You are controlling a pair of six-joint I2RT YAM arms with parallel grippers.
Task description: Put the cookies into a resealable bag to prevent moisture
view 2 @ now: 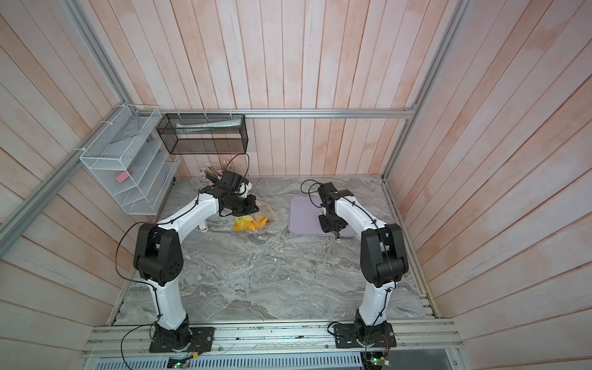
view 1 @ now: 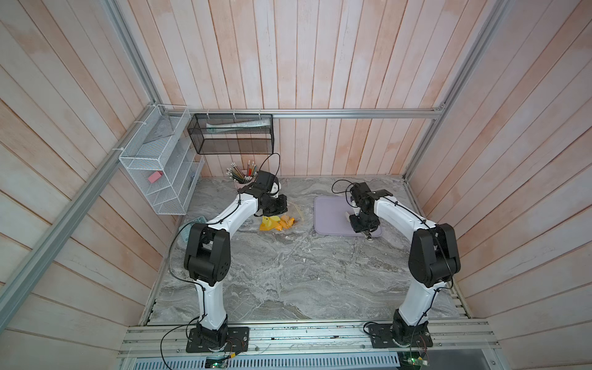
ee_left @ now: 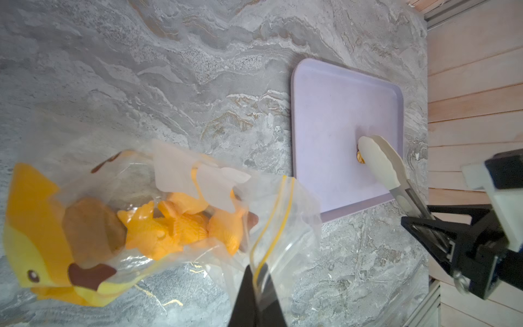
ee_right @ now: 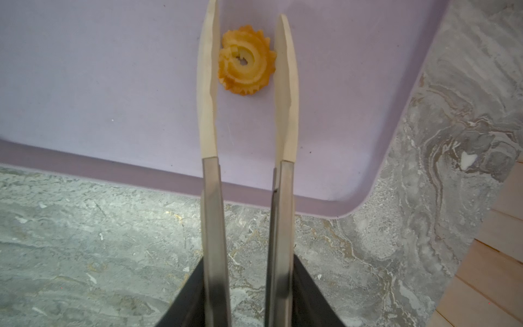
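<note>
The clear resealable bag, with a yellow duck print (ee_left: 49, 245), lies on the table holding several orange cookies (ee_left: 179, 229). My left gripper is shut on the edge of its mouth, next to the yellow seal lines. On the lilac tray (ee_left: 327, 120) sits one round, ridged, golden cookie (ee_right: 246, 61). My right gripper is shut on tongs (ee_right: 207, 120) with cream tips. The tips stand on either side of the cookie, very close at both edges; whether they press on it I cannot tell.
A pencil cup (view 1: 245, 175) stands behind the left arm. A teal object (view 1: 194, 228) lies by the table's left side. Wire shelves (view 1: 160, 166) hang at the left wall. The table's front middle (view 1: 302, 271) is clear.
</note>
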